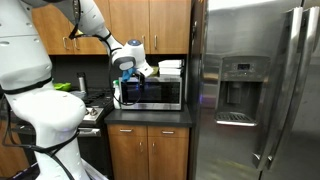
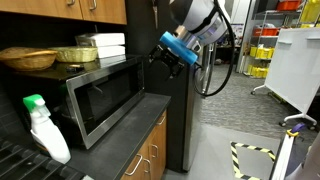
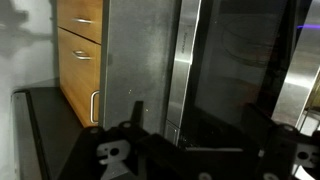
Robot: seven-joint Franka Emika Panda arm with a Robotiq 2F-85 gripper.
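My gripper (image 1: 145, 72) hangs in front of the microwave (image 1: 168, 93), high above the dark counter. In exterior view 2 the gripper (image 2: 160, 51) stands out in the air, just past the far end of the microwave (image 2: 105, 100). The wrist view has the dark gripper along its bottom edge, open, with nothing visible between its fingers. Beyond it appear wooden drawers (image 3: 80, 62), a grey panel (image 3: 137, 60) and a shiny metal edge (image 3: 184, 60).
A steel fridge (image 1: 238, 60) stands right of the counter (image 1: 150, 118). Baskets (image 2: 88, 53) and white boxes (image 2: 102, 40) sit on the microwave. A white spray bottle (image 2: 47, 130) stands at its near side. Wooden cabinets (image 1: 158, 25) hang above.
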